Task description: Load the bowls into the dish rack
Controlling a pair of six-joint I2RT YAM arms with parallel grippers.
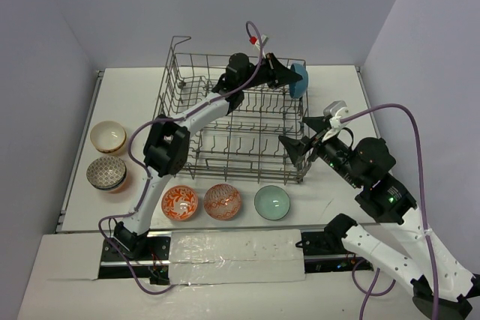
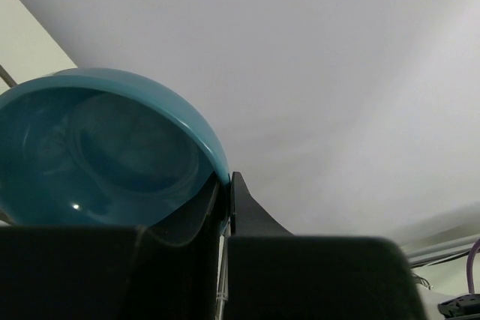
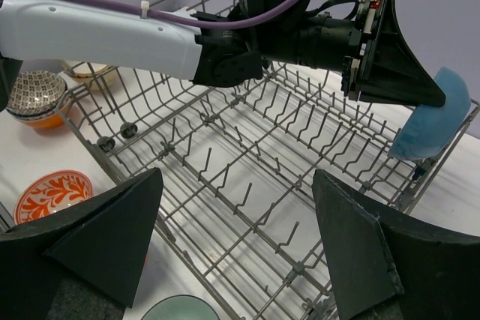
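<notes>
A blue bowl (image 1: pixel 299 82) is tilted on edge at the far right corner of the wire dish rack (image 1: pixel 229 175). My left gripper is shut on its rim, and the bowl's hollow (image 2: pixel 112 148) shows in the left wrist view. In the right wrist view the bowl (image 3: pixel 430 121) stands among the rack's tines at that corner; whether it rests on the wires cannot be told. My right gripper (image 1: pixel 294 144) is open with nothing between its fingers, by the rack's right side. In front of the rack lie two orange patterned bowls (image 1: pixel 180 203) and a green bowl (image 1: pixel 272 202).
To the left of the rack sit a cream bowl (image 1: pixel 108 136) and a dark patterned bowl (image 1: pixel 106 173), each on top of another. The rack's middle and front rows are empty. Walls close in at the back and sides.
</notes>
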